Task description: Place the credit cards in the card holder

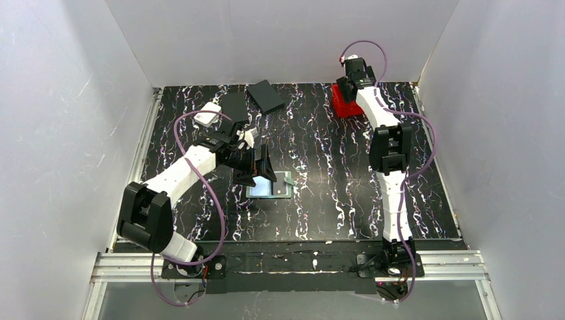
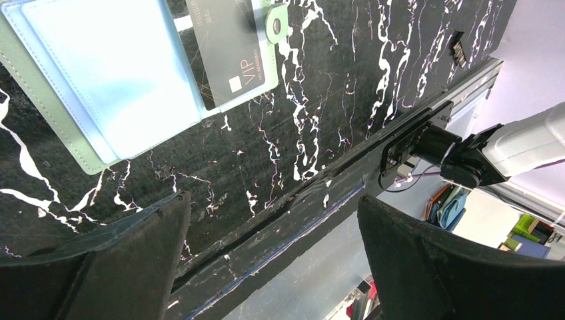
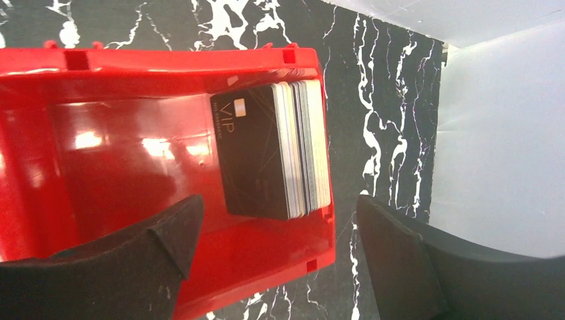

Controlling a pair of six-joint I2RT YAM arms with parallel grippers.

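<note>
The card holder point(image 1: 260, 189) lies unfolded on the table, its pale blue pocket point(image 2: 113, 73) on one side. A black VIP card point(image 2: 230, 50) shows in the other half, beside a green snap strap point(image 2: 276, 24). Above the holder my left gripper hangs open, nothing between its fingers. At the back right, a stack of credit cards point(image 3: 276, 150) stands on edge against one end of a red bin point(image 3: 113, 120), a black VIP card at its face. Over that bin my right gripper is open, its fingers apart and clear of the cards.
Two black flat slabs point(image 1: 267, 97) and a white box point(image 1: 207, 115) lie at the back left. Between the holder and the red bin the table is bare. A grey wall point(image 3: 500, 120) rises close to the bin.
</note>
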